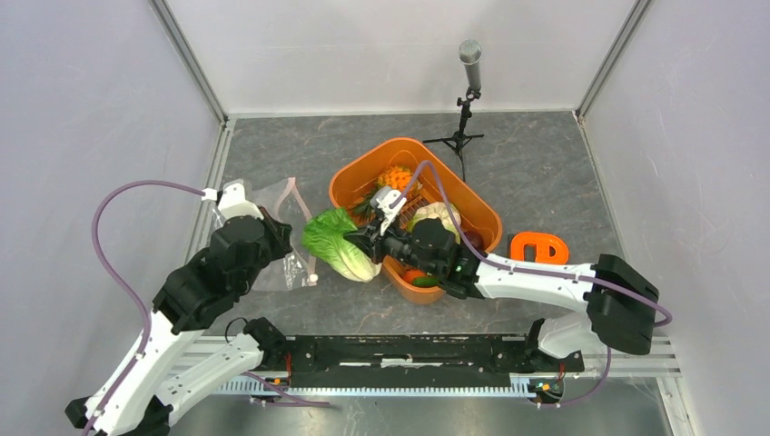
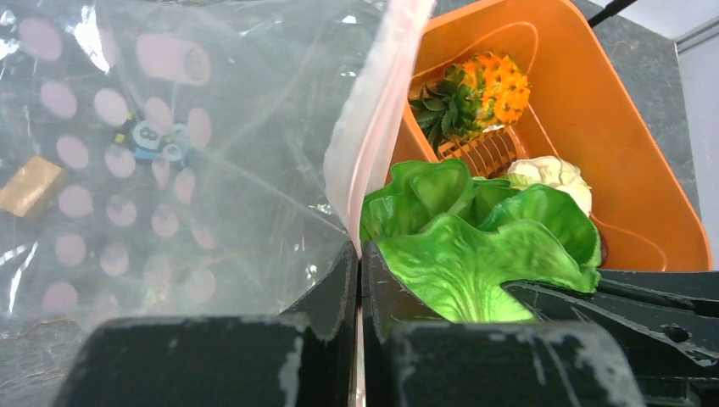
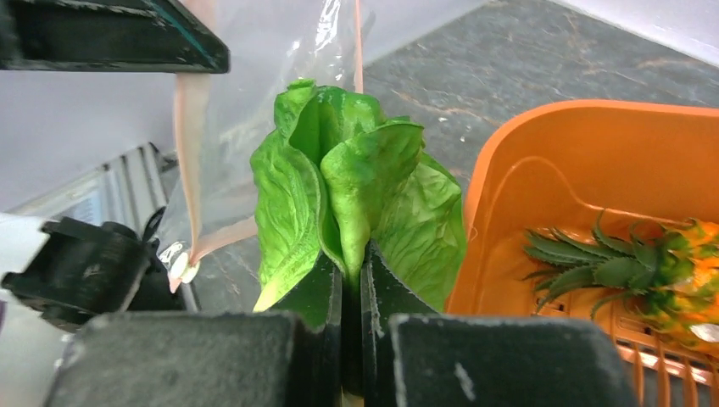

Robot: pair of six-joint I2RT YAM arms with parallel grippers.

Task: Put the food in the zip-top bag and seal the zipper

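A clear zip top bag (image 2: pixel 254 153) with pink edging and pink dots hangs from my left gripper, which is shut on its pinkish zip edge. In the right wrist view the bag (image 3: pixel 229 170) stands beyond the lettuce, its pink edges spread apart. A green leafy lettuce (image 1: pixel 338 245) is held by my right gripper, shut on it. The lettuce lies just right of the bag's edge, outside the bag as far as I can see. The bag's dots and printed figure show on its film, and the grey table shows through it.
An orange basket (image 1: pixel 477 202) to the right holds a pineapple (image 2: pixel 496 89), a cauliflower (image 2: pixel 555 178) and other food. An orange object (image 1: pixel 539 247) lies right of it; a microphone stand (image 1: pixel 465 118) is behind. Grey table shows at the front.
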